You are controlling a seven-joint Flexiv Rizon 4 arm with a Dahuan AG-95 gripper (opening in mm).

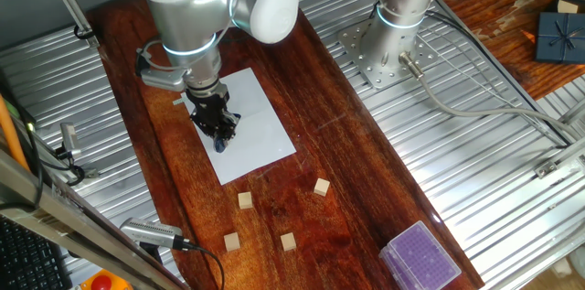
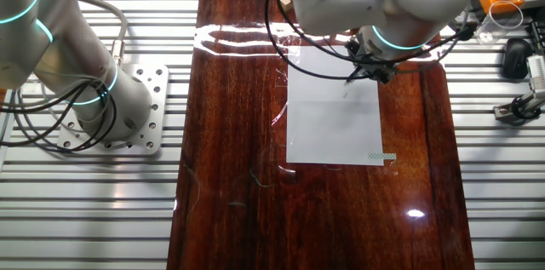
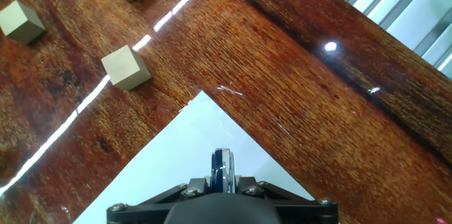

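Observation:
A white sheet of paper (image 1: 260, 134) lies flat on the dark wooden table. Over its left part, my gripper (image 1: 219, 136) points downward. In the wrist view, the gripper is shut on a slim, shiny dark pen-like object (image 3: 223, 164) that sticks out beyond its fingers. Exterior view 2 has the gripper (image 2: 375, 64) low over the sheet's upper right part, partly behind the arm and cables. Whether the object's tip touches the paper cannot be made out.
Several small wooden cubes, including one cube (image 1: 322, 187) to the right, lie beyond the paper. A purple-lidded box (image 1: 422, 258) stands near the table's corner. Tape (image 2: 381, 157) sits at the sheet's edge. My arm's base (image 1: 388, 48) stands beside the table.

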